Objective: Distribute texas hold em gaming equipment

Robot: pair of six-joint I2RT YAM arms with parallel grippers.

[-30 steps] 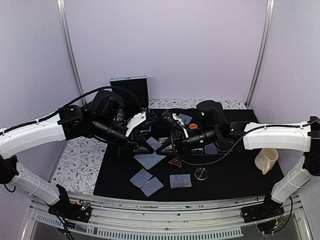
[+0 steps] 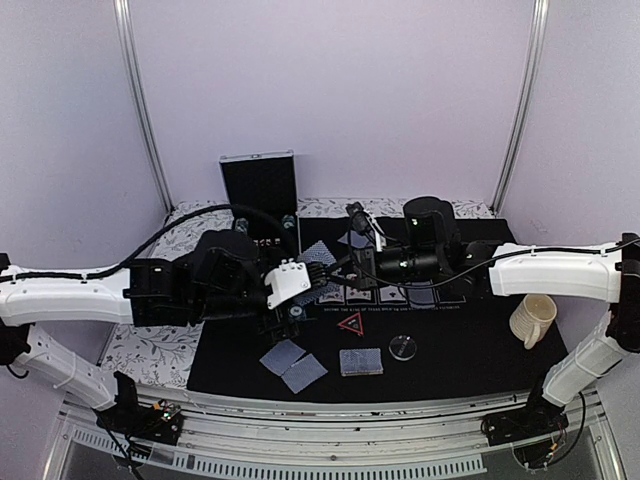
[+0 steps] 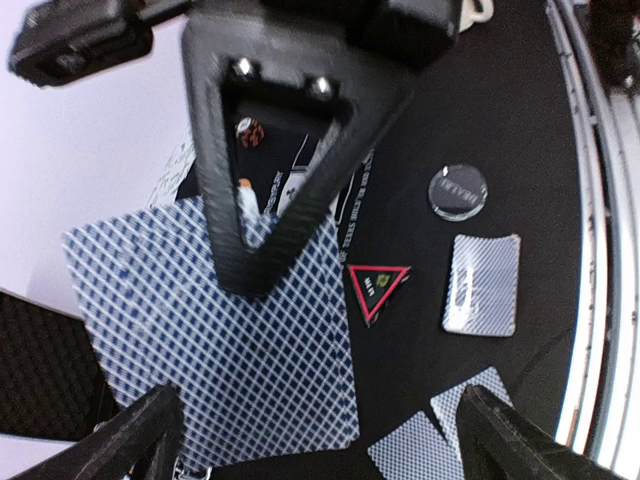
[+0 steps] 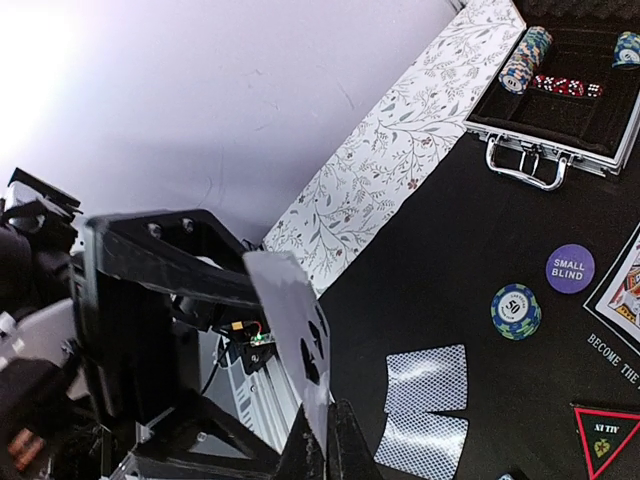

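Observation:
A playing card with a patterned back hangs above the mat, pinched in my right gripper; the right wrist view shows this card almost edge-on. My left gripper is open, with the card ahead of its parted fingers. Two face-down cards lie at the mat's near left. The card deck is to their right, beside the clear dealer button. A red all-in triangle lies behind the deck. A small blind button sits near poker chips.
An open chip case stands at the back left, holding chips and red dice. A cream mug occupies the right edge. Both arms crowd the mat's middle; the mat's near right is bare.
The left arm's wrist has tilted and come lower and to the right, close against the right gripper. The card between the grippers has moved toward the back and turned. The cards on the mat have stayed put.

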